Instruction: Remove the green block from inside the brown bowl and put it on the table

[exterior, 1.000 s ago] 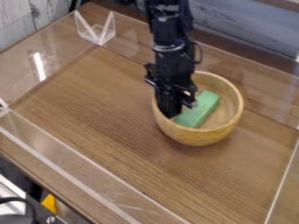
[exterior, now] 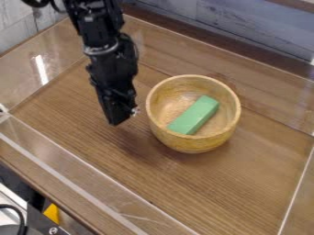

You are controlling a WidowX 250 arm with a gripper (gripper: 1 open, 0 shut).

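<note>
The green block (exterior: 196,117) lies tilted inside the brown bowl (exterior: 219,142), its upper end near the far right wall. The bowl stands upright on the wooden table, right of centre. To the bowl's left, clear of its rim, my black gripper (exterior: 116,115) points down over or close to the table. No block shows at its fingers. The dark fingers are too small and blurred to tell whether they are apart or together.
Bare wooden table (exterior: 92,156) extends in front of and left of the gripper, and there is free room right of the bowl. A yellow object (exterior: 51,213) and dark cables lie off the table's lower left edge.
My arm has swung left, from over the bowl to beside it. The bowl, with the green block still in it, has shifted a little left since about a second ago.
</note>
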